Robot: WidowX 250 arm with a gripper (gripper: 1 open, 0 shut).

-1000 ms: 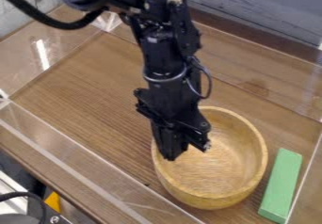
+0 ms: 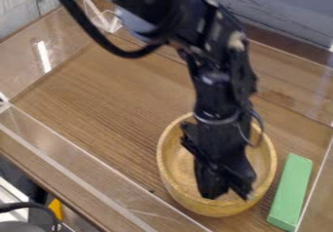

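My black gripper (image 2: 216, 185) reaches down into a wide tan wooden bowl (image 2: 174, 168) at the lower middle of the view, its tips low inside it. The fingers are slightly blurred and appear shut, with nothing visible between them, though the arm covers much of the bowl's inside.
A green block (image 2: 290, 190) lies just right of the bowl. The wooden tray floor (image 2: 92, 90) is clear to the left and behind, bounded by clear and grey walls. Black cables and a small yellow item sit outside at the lower left.
The gripper has moved down and rightward, deeper into the bowl. The bowl and green block are roughly where they were.
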